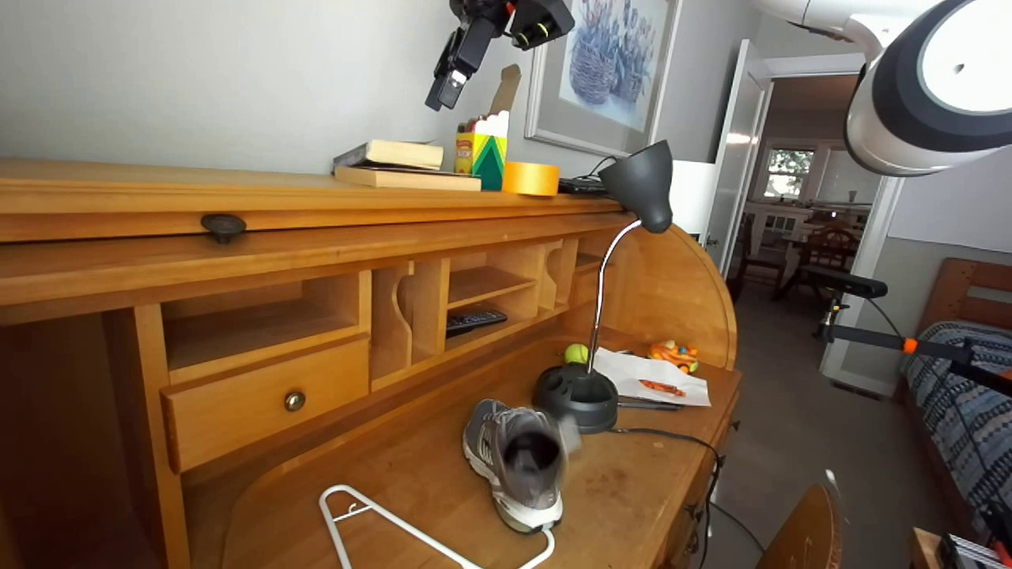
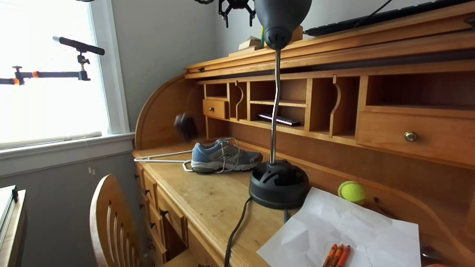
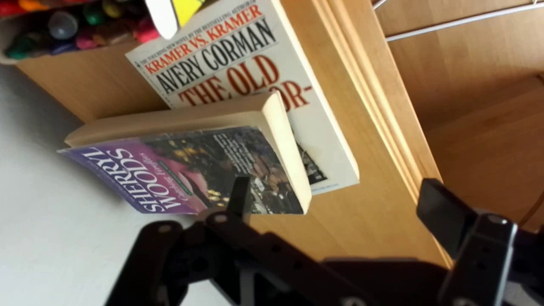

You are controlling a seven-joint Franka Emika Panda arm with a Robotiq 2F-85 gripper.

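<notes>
High above the desk's top ledge, my gripper (image 1: 446, 90) is open, with nothing between its fingers. The wrist view has its two black fingers (image 3: 442, 211) wide apart, the books below and beyond them. A dark claw hair clip, blurred by motion, is in the air away from the gripper: the second exterior view has the clip (image 2: 185, 127) over the desk's far left end. In the first exterior view the clip overlaps a grey-blue shoe (image 1: 481, 441). A purple-covered book (image 3: 188, 168) rests tilted across a white paperback (image 3: 326, 122) on the ledge.
A crayon box (image 1: 489, 156) and yellow tape roll (image 1: 531, 178) stand right of the books. On the desktop are a white hanger (image 1: 408, 523) and a black lamp (image 1: 575, 398); the lamp's head rises near the ledge. Paper (image 2: 356, 222) lies at the other end.
</notes>
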